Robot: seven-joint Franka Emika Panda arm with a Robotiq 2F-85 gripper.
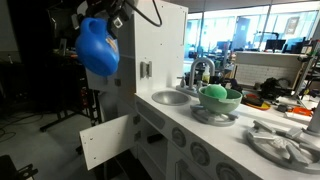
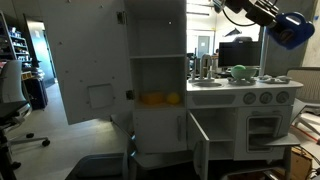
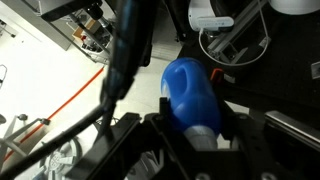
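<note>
A blue, rounded, bottle-like object (image 1: pixel 98 48) hangs in the air at the upper left of exterior view 1, in front of the white cabinet. In exterior view 2 the same blue object (image 2: pixel 291 30) is at the upper right, at the end of the black arm. Seen from the wrist, the blue object (image 3: pixel 188 90) lies between the fingers, its whitish end toward the camera. My gripper is shut on it; the exact contact is dark and partly hidden.
A green bowl (image 1: pixel 219 102) holding a green ball stands on the white counter, beside a sink (image 1: pixel 171 97) and faucet. A grey toy stove burner grate is nearer. The open cabinet door (image 1: pixel 108 140) juts out below the arm.
</note>
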